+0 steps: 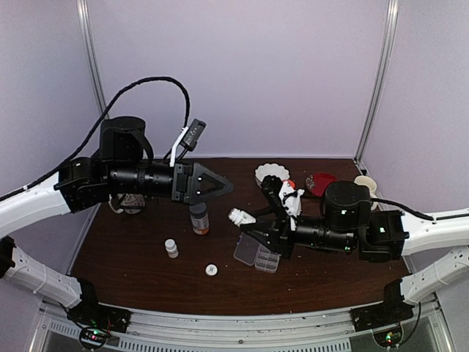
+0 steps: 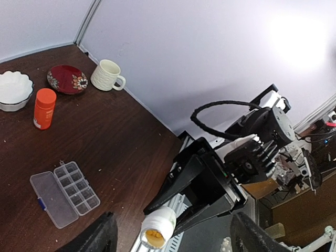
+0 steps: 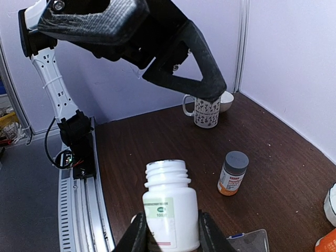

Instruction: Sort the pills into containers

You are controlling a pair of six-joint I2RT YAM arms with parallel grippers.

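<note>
My right gripper [image 1: 250, 226] is shut on an uncapped white pill bottle [image 1: 239, 217], held above the table. In the left wrist view, the open mouth of the bottle shows something yellowish inside. The bottle's threaded neck and label face the right wrist camera. My left gripper [image 1: 229, 185] stands open just left of and above the bottle, with nothing between its fingers. A white cap [image 1: 211, 270] lies on the table. The clear pill organizer [image 2: 79, 189], its lid folded back, rests on the table beneath the right gripper.
Left of the organizer stand a small white bottle [image 1: 171, 248] and a grey-lidded bottle [image 3: 233, 173]. Toward the back are an orange bottle [image 2: 44, 108], a white fluted bowl [image 2: 14, 91], a red bowl [image 2: 67, 79] and mugs [image 2: 107, 75]. The front left table is mostly clear.
</note>
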